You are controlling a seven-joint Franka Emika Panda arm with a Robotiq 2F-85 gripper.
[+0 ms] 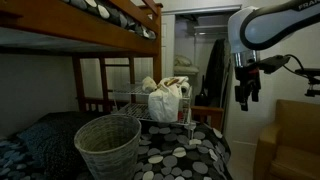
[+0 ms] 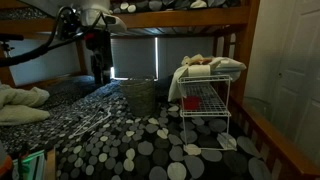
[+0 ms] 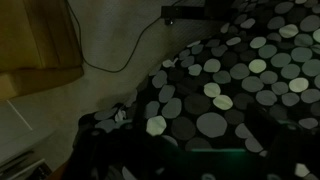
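Note:
My gripper (image 1: 248,101) hangs open in the air at the right in exterior view 1, fingers pointing down with nothing between them. In the wrist view its dark fingers spread at the lower edge, over a black bedspread (image 3: 211,124) with grey and white dots. A woven grey basket (image 1: 108,147) stands on the bed, well to the left of the gripper. Behind the basket is a wire rack (image 1: 128,93) with white cloth (image 1: 166,101) on it. In exterior view 2 a red item (image 2: 191,103) shows on the rack (image 2: 208,128).
An upper bunk (image 1: 75,30) overhangs the bed at the left. A tan armchair (image 1: 290,145) stands at the right, below the arm. A cable (image 3: 110,71) runs along the floor. Much of the dotted bedspread in front of the rack is bare.

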